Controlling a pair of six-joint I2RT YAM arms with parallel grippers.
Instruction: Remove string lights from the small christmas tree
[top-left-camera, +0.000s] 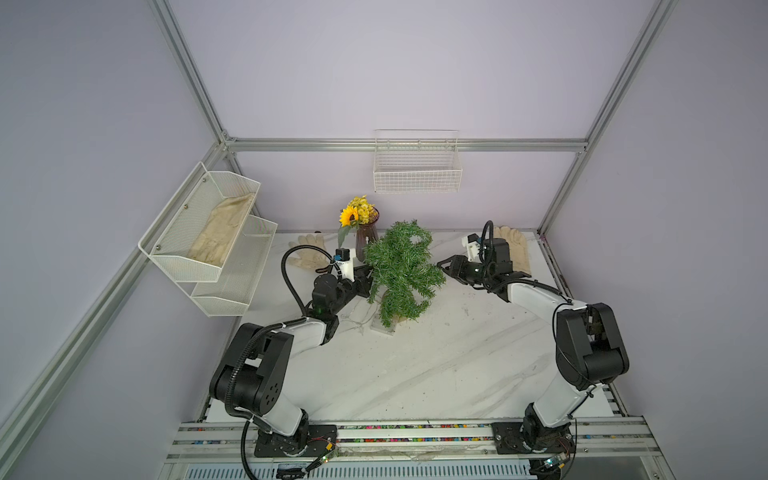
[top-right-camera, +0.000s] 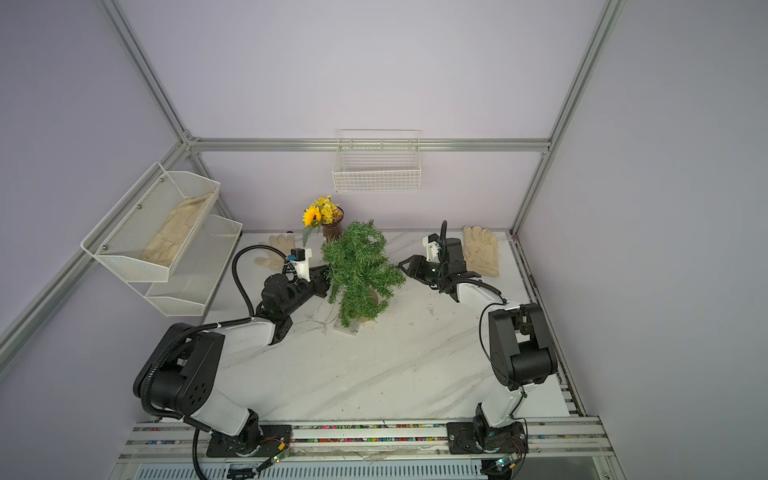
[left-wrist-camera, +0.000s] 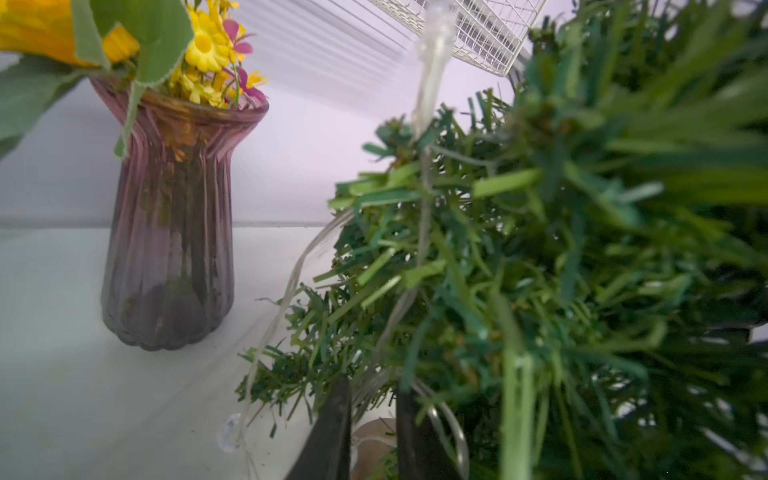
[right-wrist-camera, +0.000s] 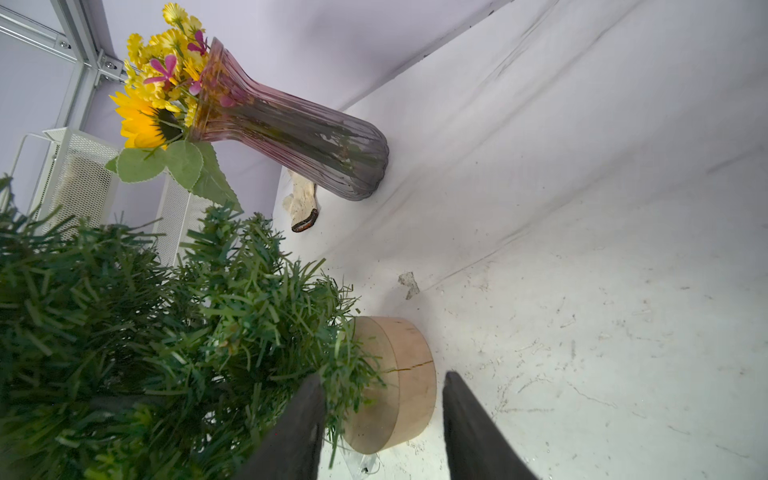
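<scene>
The small Christmas tree (top-left-camera: 404, 268) stands mid-table on a wooden base (right-wrist-camera: 404, 380). In the left wrist view thin clear wires of the string lights (left-wrist-camera: 288, 296) run over its left branches and loop near my left gripper, whose parted fingertips are at the tree's left side; whether they touch a wire I cannot tell. My right gripper stands open at the tree's right side, with foliage by its left finger.
A vase of flowers (left-wrist-camera: 168, 240) stands behind the tree. Gloves (top-right-camera: 480, 252) lie at the back corners. Wire baskets (top-right-camera: 376, 176) hang on the walls. The front table is clear.
</scene>
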